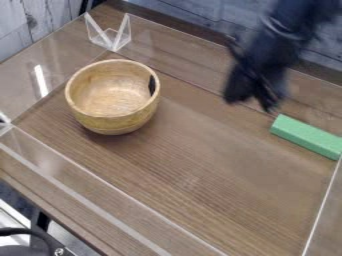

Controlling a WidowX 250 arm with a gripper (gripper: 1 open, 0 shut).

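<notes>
My gripper [251, 75] is a dark, motion-blurred shape at the upper right, raised over the back of the table; its fingers are too blurred to tell their state. A round wooden bowl [112, 100] sits at the left of the wooden table [187, 190]. A green block [306, 138] lies at the right, below and right of the gripper.
A small clear acrylic stand [110, 35] stands at the back left. A corrugated wall runs behind the table. Dark cables lie at the lower left corner. The middle and front of the table are clear.
</notes>
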